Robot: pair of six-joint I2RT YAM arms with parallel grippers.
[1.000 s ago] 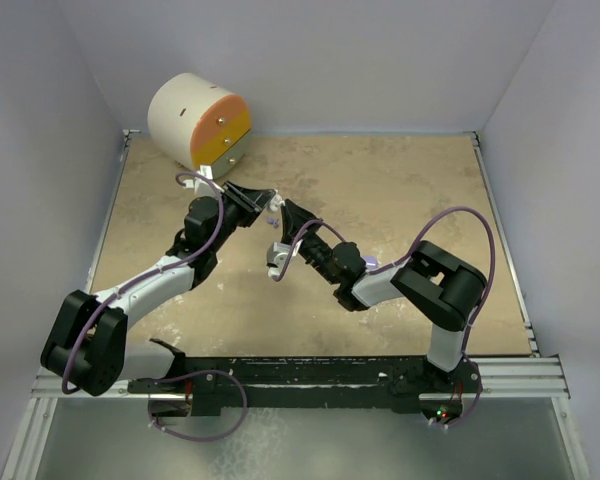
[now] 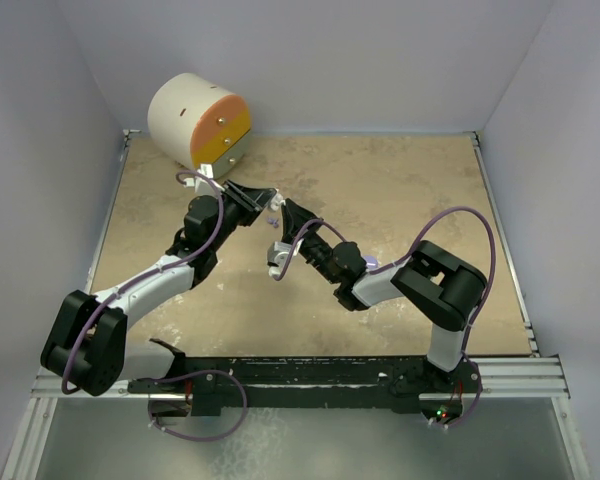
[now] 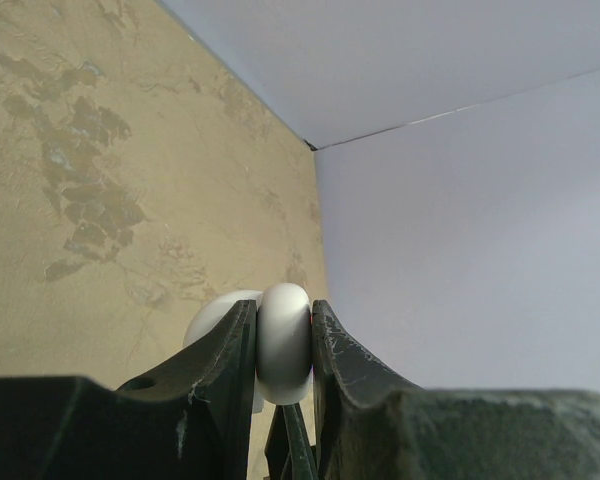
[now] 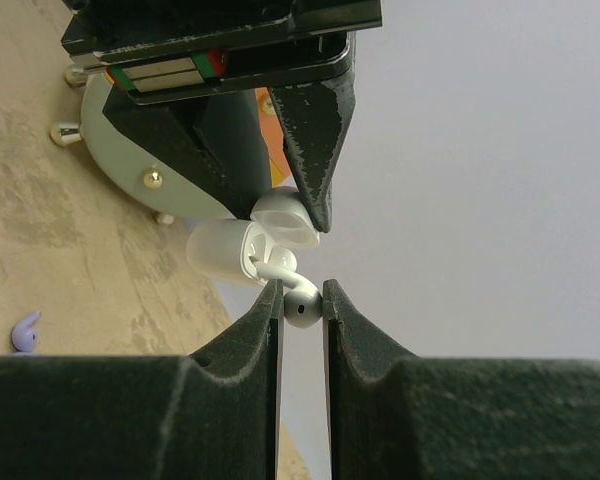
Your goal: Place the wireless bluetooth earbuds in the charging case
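My left gripper is shut on the white charging case, whose lid stands open between the left fingers and above the case body in the right wrist view. My right gripper is shut on a white earbud, its stem reaching up to the mouth of the case. Another white rounded piece shows just behind it, partly hidden. In the top view both grippers meet over the middle-left of the table, with the small white pieces between their tips.
A cylindrical drawer unit with orange, yellow and green fronts stands at the back left. A small purple piece lies on the table below the grippers, and another purple item sits under the right arm. The back right of the table is clear.
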